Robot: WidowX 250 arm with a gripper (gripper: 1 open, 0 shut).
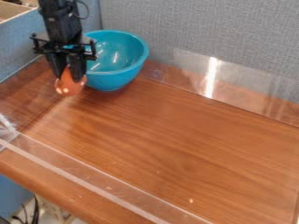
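Note:
My black gripper (68,68) is at the upper left, shut on an orange rounded object (68,86), which hangs below it above the wooden table. A teal bowl (121,70) stands against the back of the table just right of the gripper, partly behind it. The held object is beside the bowl's front left side, outside it.
The wooden table (187,149) is clear in the middle and right. A grey padded wall (205,35) runs along the back, a blue-grey side panel at the left. A clear crumpled item (6,131) sits at the left edge.

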